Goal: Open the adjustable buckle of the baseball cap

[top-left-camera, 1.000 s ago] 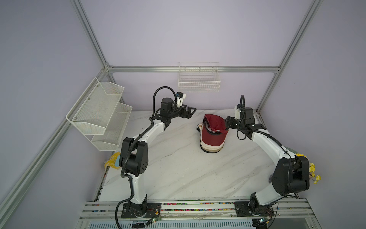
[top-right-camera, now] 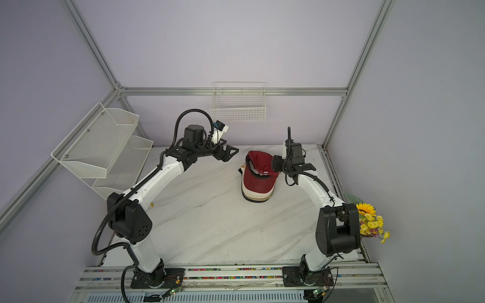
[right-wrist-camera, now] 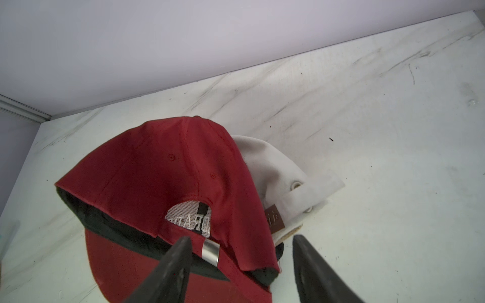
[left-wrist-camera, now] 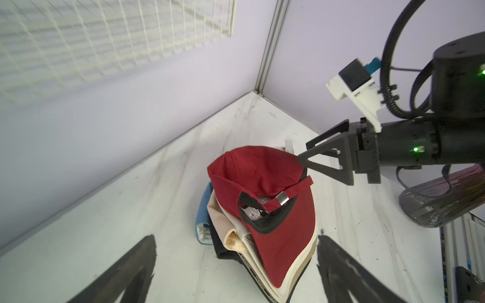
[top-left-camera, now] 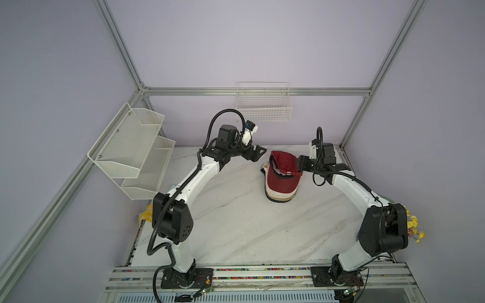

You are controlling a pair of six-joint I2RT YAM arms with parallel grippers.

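A red baseball cap (top-left-camera: 287,161) lies crown to the back, on top of a stack of caps. Its strap carries a silver metal buckle (left-wrist-camera: 282,198), with the band threaded through it. My left gripper (top-left-camera: 260,153) is open and empty, in the air left of the cap. The right gripper hovers at the cap's right side. Its fingers (right-wrist-camera: 174,270) stand apart, and beyond them the right wrist view has the buckle near the left finger and the strap's lower end. Whether either finger touches cloth I cannot tell.
Under the red cap are other caps, a white one (right-wrist-camera: 270,164) and a beige one (left-wrist-camera: 233,241) among them. A wire basket (top-left-camera: 263,107) hangs at the back and a white rack (top-left-camera: 131,146) at the left. The front of the table (top-left-camera: 252,237) is clear.
The left arm has reached slightly right toward the cap. My right gripper shifted slightly left early on and has since held nearly still. The caps have not moved.
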